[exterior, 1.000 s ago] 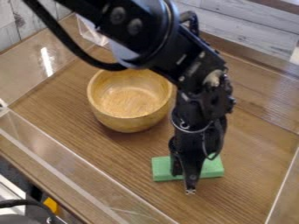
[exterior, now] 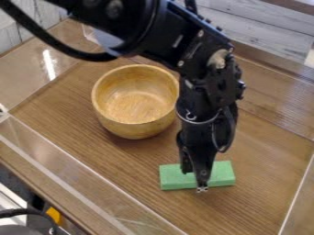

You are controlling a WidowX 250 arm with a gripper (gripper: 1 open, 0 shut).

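A green rectangular block (exterior: pixel 174 177) lies flat on the wooden tabletop. My black gripper (exterior: pixel 201 184) points down with its fingertips low over the middle of the block, at or near its front part. The fingers look close together; whether they touch the block is hard to tell. A yellow-tan bowl (exterior: pixel 130 96) sits on the table behind and left of the gripper.
The wooden table (exterior: pixel 86 156) has clear plastic edging along the left front and right. A small yellow object (exterior: pixel 53 215) and a black cable lie outside the front-left edge. A pale wall runs along the back.
The gripper has risen slightly over the block. The block and bowl look unmoved.
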